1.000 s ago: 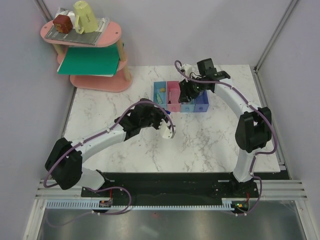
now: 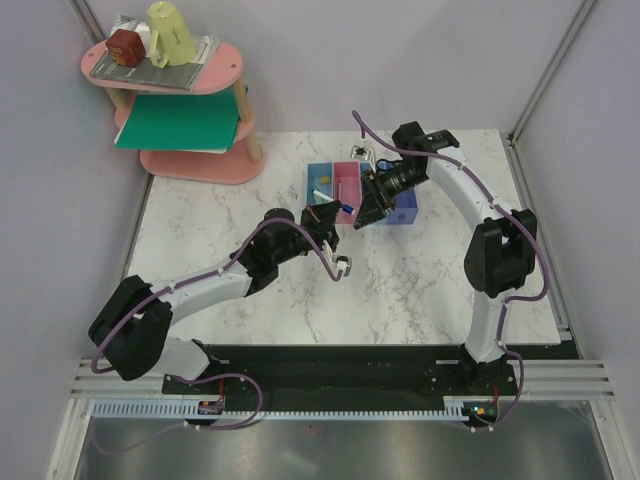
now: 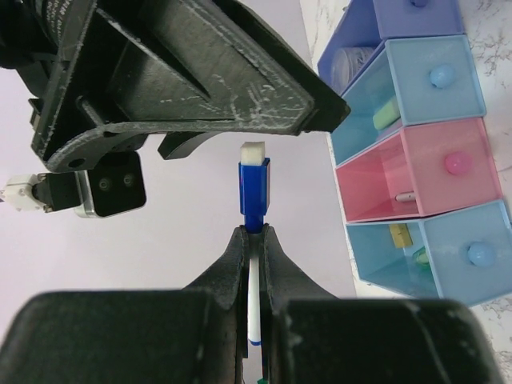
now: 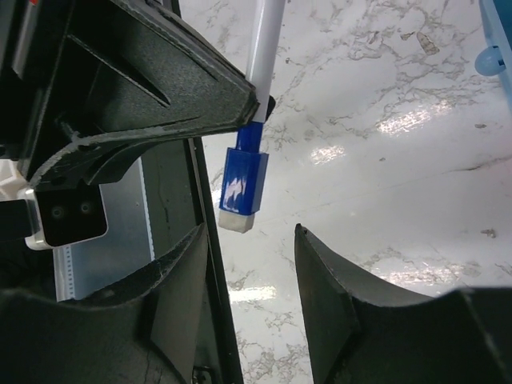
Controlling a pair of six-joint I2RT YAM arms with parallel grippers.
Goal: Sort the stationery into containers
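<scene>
My left gripper is shut on a white-and-blue pen point(image 3: 253, 192), held upright in its wrist view with the blue capped end pointing toward my right gripper. That gripper is open, the blue end hanging just beyond its fingertips in the right wrist view. Behind both grippers stand the containers: a purple one point(image 3: 420, 18), a blue one point(image 3: 436, 84), a pink one point(image 3: 452, 172) with a white item inside, and another blue one point(image 3: 472, 252) with yellow and green items.
A tiered pink shelf point(image 2: 200, 170) with a green sheet, papers, a mug and a brown block stands at back left. The marble table point(image 2: 200, 250) is clear to the left and front of the containers.
Over the last second my left gripper has risen and turned with the pen, and my right gripper has moved up, toward the front and closer to it.
</scene>
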